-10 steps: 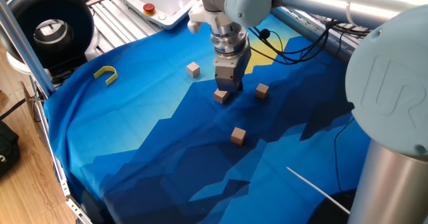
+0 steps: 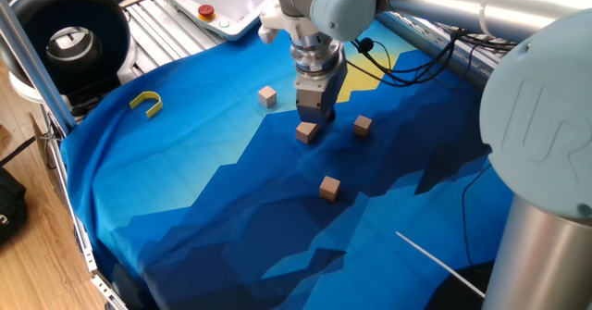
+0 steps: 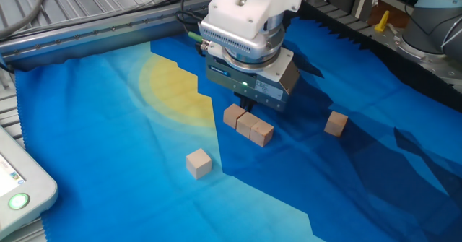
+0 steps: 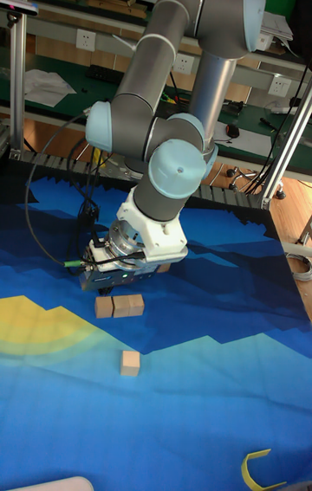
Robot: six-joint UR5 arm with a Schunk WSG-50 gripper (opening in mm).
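Note:
Three brown wooden cubes appear in a line below my gripper in exterior view 2: a left cube [image 3: 234, 115], a middle cube [image 3: 246, 124] and a right cube [image 3: 262, 134]. Another brown cube [image 3: 336, 124] sits apart to the right, and a paler cube [image 3: 199, 163] rests nearer the camera. My gripper [image 3: 247, 105] points down just behind the line, its dark fingers mostly hidden. From exterior view 1, one cube [image 2: 306, 132] shows below the gripper and another cube [image 2: 363, 126] right of it; no middle one is visible there. Whether the fingers grip anything cannot be made out.
Blue patterned cloth [image 2: 213, 227] covers the table, with wide clear areas. A yellow curved piece [image 2: 148, 103] lies near its left edge, and a white rod [image 2: 439, 262] near the arm's base. The teach pendant [image 3: 22, 188] stands beside the cloth. Cables [image 2: 425, 68] hang by the arm.
The gripper has shifted very slightly upward in exterior view 1. The visible cubes have stayed where they were.

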